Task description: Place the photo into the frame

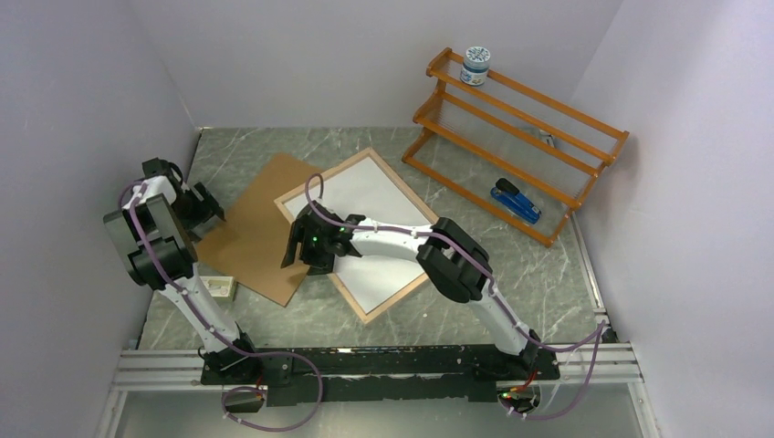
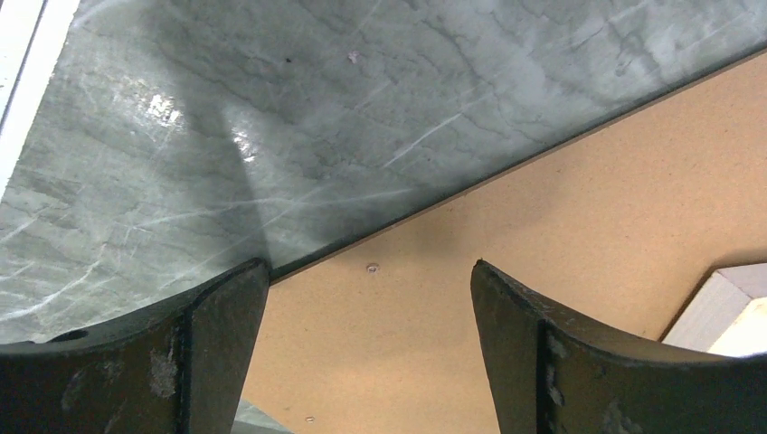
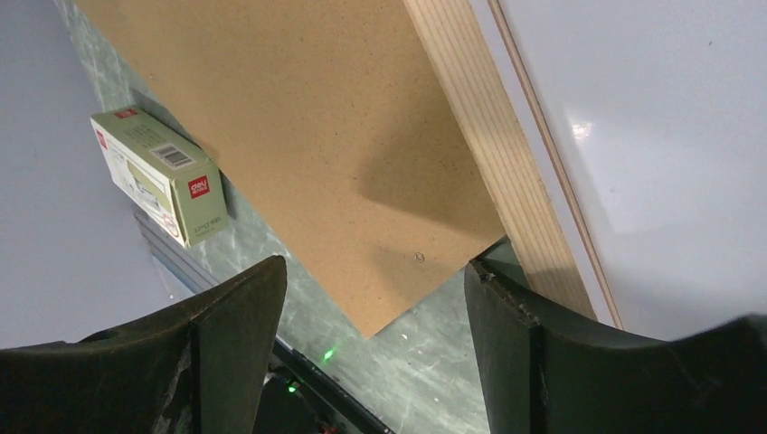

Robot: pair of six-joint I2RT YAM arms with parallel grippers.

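A brown backing board (image 1: 256, 233) lies on the grey marbled table, partly under the left edge of the wooden frame (image 1: 367, 151). White fills the frame's inside (image 1: 374, 196); whether this is the photo I cannot tell. My left gripper stands open over the board's edge, nothing between its fingers. My right gripper is parted above the board's near corner. One of its fingers (image 3: 506, 344) is right by the frame's wooden side (image 3: 506, 172); touching or just apart, I cannot tell. Nothing shows gripped there.
A small green and white box (image 3: 163, 172) lies beside the board. A wooden rack (image 1: 511, 137) with a jar (image 1: 475, 66) stands at the back right, a blue stapler (image 1: 516, 201) by it. Table space right of the frame is partly taken up by the rack, and my right arm reaches over it.
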